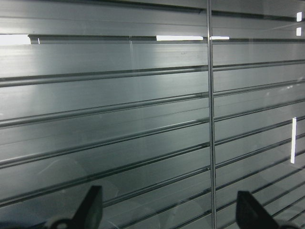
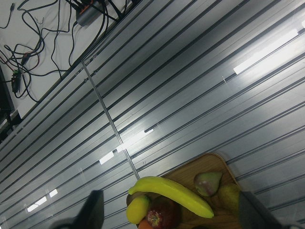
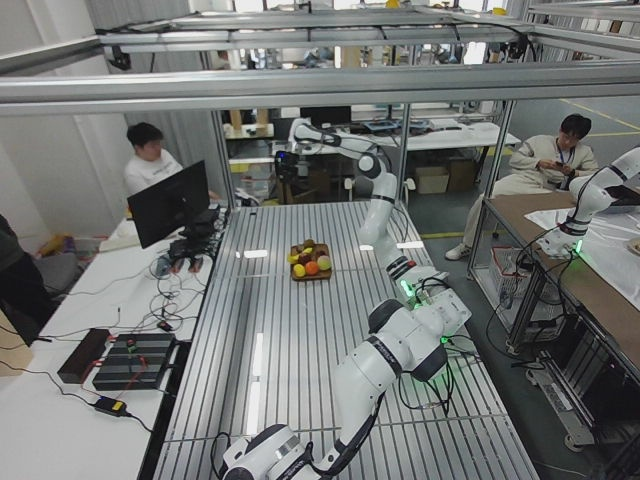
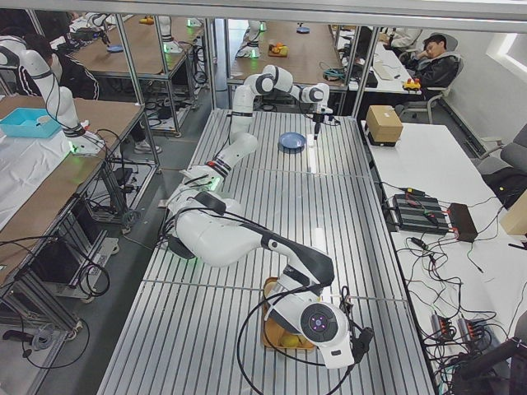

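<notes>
A wooden tray of fruit, with a banana, a lemon, a red fruit, an orange and pears, sits on the slatted metal table. My right gripper is open above the tray, its fingers apart at the lower edge of the right wrist view. A blue plate lies at the other end of the table. My left gripper is open over bare slats near that end, with nothing visible between its fingers.
A white side table with a box, cables and power units runs along one long side. Metal frame posts stand round the table. The middle of the slatted table is clear. People sit nearby outside it.
</notes>
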